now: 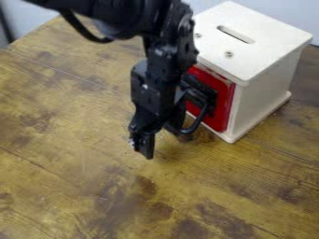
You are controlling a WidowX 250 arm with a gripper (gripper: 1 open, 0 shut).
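My black gripper hangs low over the wooden floor, directly left of a white box with a red front panel. The gripper's body and a cable cover part of the red panel. Whether the fingers are open or shut is hard to make out.
The box has a slot and small round fittings on its white top. Bare wooden floor spreads to the left and in the foreground. A pale wall or edge shows at the upper left corner.
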